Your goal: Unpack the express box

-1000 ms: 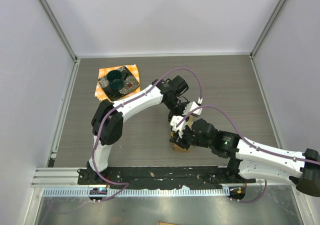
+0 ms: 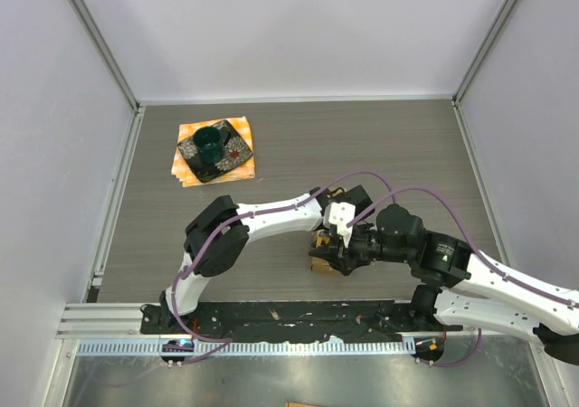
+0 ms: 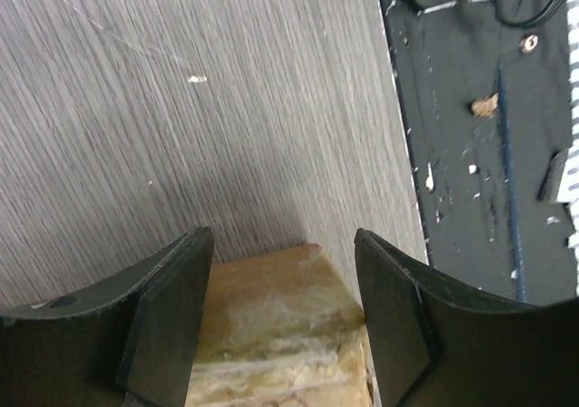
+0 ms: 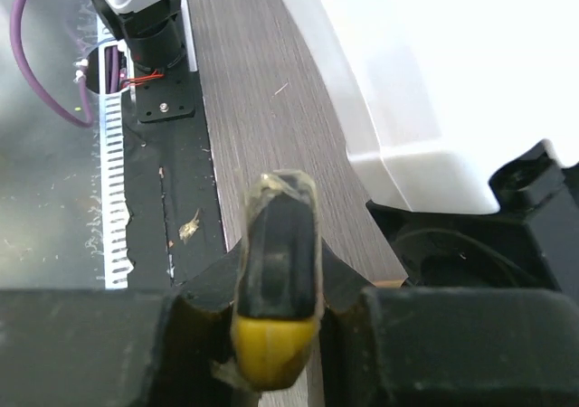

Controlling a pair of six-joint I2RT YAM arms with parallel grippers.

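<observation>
A cardboard box (image 2: 326, 269) sits near the front middle of the table, largely hidden under both arms in the top view. The left wrist view shows one taped end of the box (image 3: 276, 307) between the spread fingers of my left gripper; whether they touch it I cannot tell. My right gripper is shut on a black-and-yellow tool (image 4: 279, 258), which looks like a cutter. Its tip points away from the wrist, and its contact with the box is hidden.
At the back left, a dark green cup (image 2: 208, 143) stands on a patterned black plate (image 2: 237, 152) over an orange checked cloth (image 2: 187, 174). The two arms are crowded close together at the box. Bare table (image 2: 362, 140) lies at the back and right.
My left arm has swung to the right and toward the front, over the box. The right arm has shifted a little to the right, with the box still below.
</observation>
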